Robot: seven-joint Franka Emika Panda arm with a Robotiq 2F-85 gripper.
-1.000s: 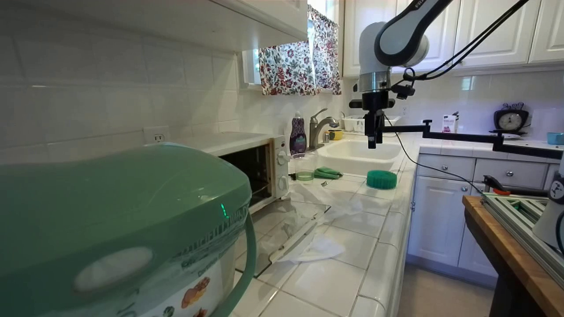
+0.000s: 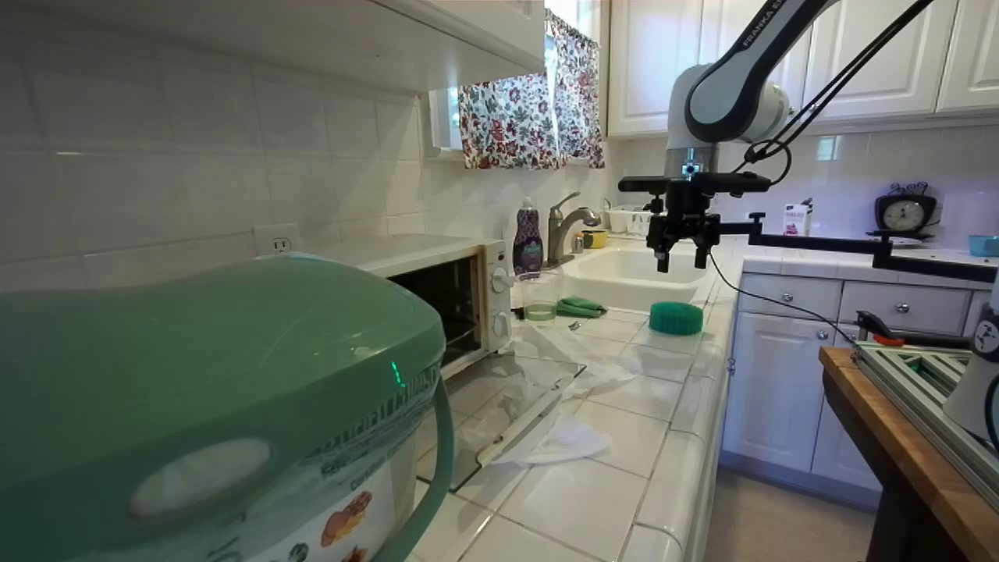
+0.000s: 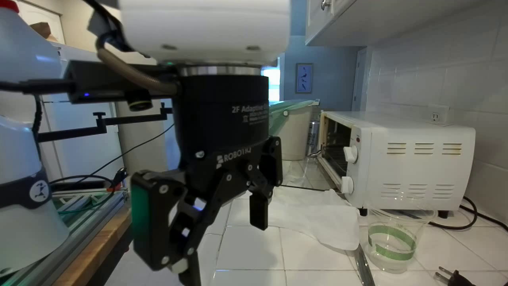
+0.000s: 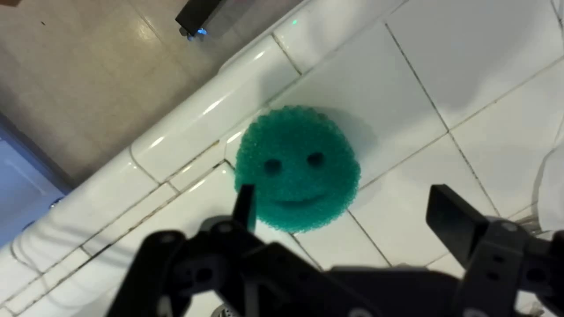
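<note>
A round green sponge (image 4: 298,177) with a smiling face lies flat on the white tiled counter (image 4: 402,227), close to its rounded front edge. In exterior view 1 the same sponge (image 2: 676,318) sits on the counter in front of the sink. My gripper (image 2: 683,261) hangs above the sponge, clear of it, with its fingers pointing down. Its fingers stand wide apart in the wrist view, open with nothing between them; the left fingertip overlaps the sponge's lower left rim there. Exterior view 2 also shows the gripper (image 3: 224,243) open over bare tiles.
A white toaster oven (image 3: 409,152) with its door down stands against the wall. Near it are a clear cup (image 3: 393,243), a green cloth (image 2: 581,306) and a crumpled white paper (image 3: 314,217). The sink (image 2: 637,272) lies behind; a green-lidded bin (image 2: 215,375) fills the near left.
My gripper has moved slightly to the right and turned about its vertical axis, so both fingers now show apart in exterior view 1. The sponge has stayed in place.
</note>
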